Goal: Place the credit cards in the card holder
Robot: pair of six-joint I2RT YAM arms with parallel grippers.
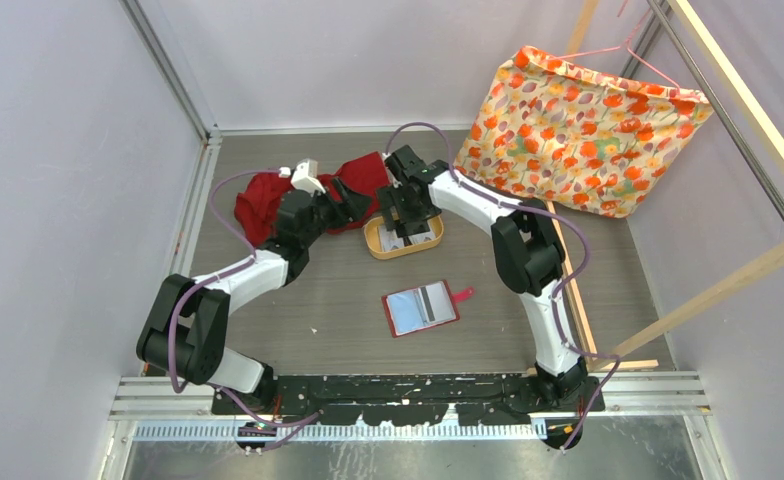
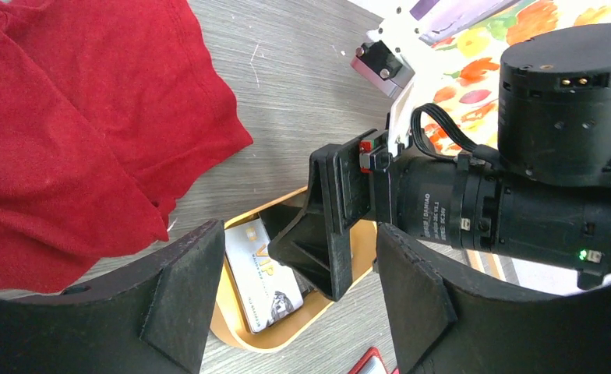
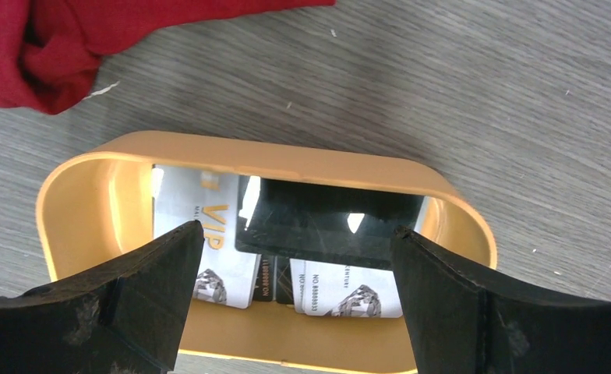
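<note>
Several credit cards lie overlapping in an oval tan tray. In the right wrist view a black card point(image 3: 326, 222) rests across a white card point(image 3: 345, 290), and a silver VIP card point(image 3: 228, 265) is at their left. My right gripper is open over the tray, the black card showing between its fingers without being held. Left of the tray, over the red cloth, my left gripper point(image 1: 353, 205) is part open and holds nothing. On the table in front of the tray, the red card holder point(image 1: 421, 307) lies open with its clear sleeves up.
The tan tray point(image 3: 302, 160) has a raised rim around the cards. A crumpled red cloth point(image 2: 76, 140) is behind and left of it. Both grippers are close together. Flowered fabric point(image 1: 588, 130) hangs at the back right; the front left table is bare.
</note>
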